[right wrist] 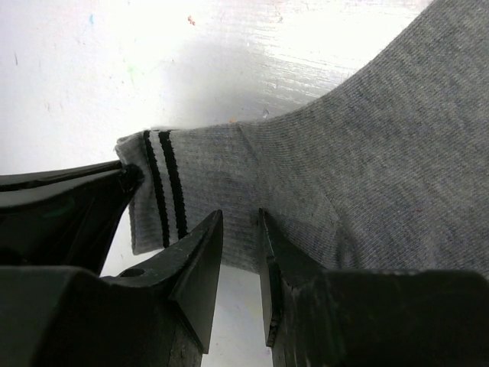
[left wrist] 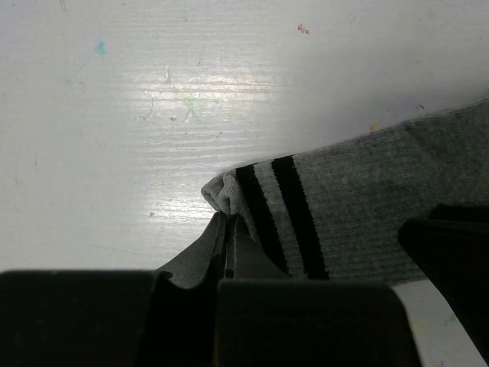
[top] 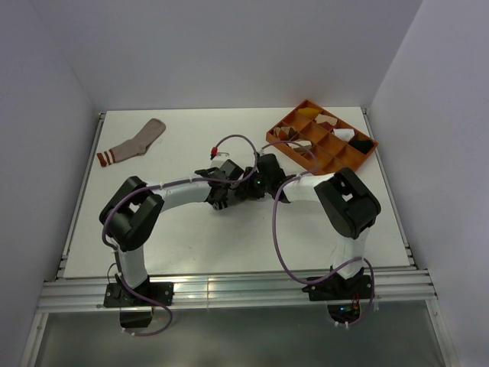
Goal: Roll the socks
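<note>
A grey sock point(right wrist: 210, 172) with two black stripes near its cuff lies on the white table between my arms. My left gripper is shut on the edge of that cuff, pinching a small fold of cloth. Over the middle of the sock, the right gripper has its fingertips apart, with grey fabric showing below the gap and no fold clearly between them. From the top view, both arms mostly cover this sock. Another sock point(top: 131, 147), brownish grey with red and white stripes at one end, lies flat at the back left.
An orange divided box point(top: 341, 162) with several rolled socks in its compartments stands at the back right. The two grippers are very close together near the table's middle. Bare table point(top: 206, 245) is free in front of them.
</note>
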